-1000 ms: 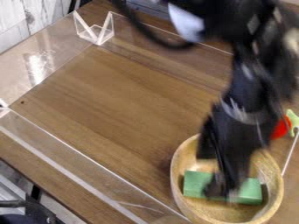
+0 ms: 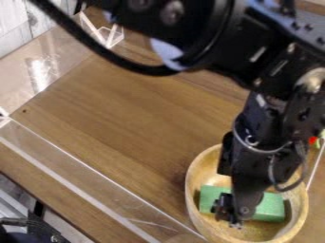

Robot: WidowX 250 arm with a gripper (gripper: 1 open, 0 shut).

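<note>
My black gripper (image 2: pixel 248 190) reaches down from above into a round light-wood bowl (image 2: pixel 203 176) at the lower right. It is open, its fingertips low over a green rectangular block (image 2: pixel 264 206) that lies in the bowl and is partly hidden by them. Whether the fingertips touch the block I cannot tell.
The wooden table (image 2: pixel 114 123) is clear on the left and middle, with transparent plastic panels (image 2: pixel 89 185) along its left and front edges. A small red and green object (image 2: pixel 314 140) shows at the right edge, mostly hidden by my arm.
The arm and gripper, blurred a second ago, have come down a little and shifted slightly over the block. The bowl and block look much the same.
</note>
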